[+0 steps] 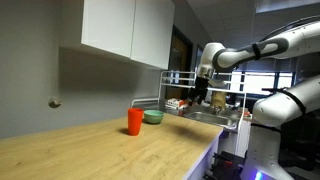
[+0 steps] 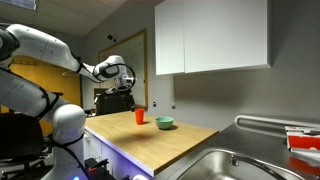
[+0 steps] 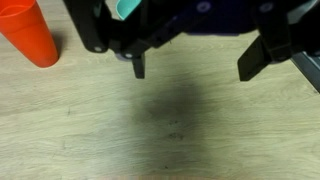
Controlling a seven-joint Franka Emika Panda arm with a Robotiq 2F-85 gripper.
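My gripper is open above the wooden worktop, its two dark fingers well apart and only bare wood beneath them in the wrist view. A tall red cup stands upright on the worktop; part of it, the red cup, shows at the upper left of the wrist view. Beside it sits a green bowl, and its rim peeks in at the top of the wrist view. Both stand apart from the gripper. In exterior view 2 the arm reaches in from the left, the red cup and green bowl beyond it.
White wall cabinets hang over the back of the worktop. A sink lies at one end, with a rack holding red and white items behind it. Much of the worktop is clear.
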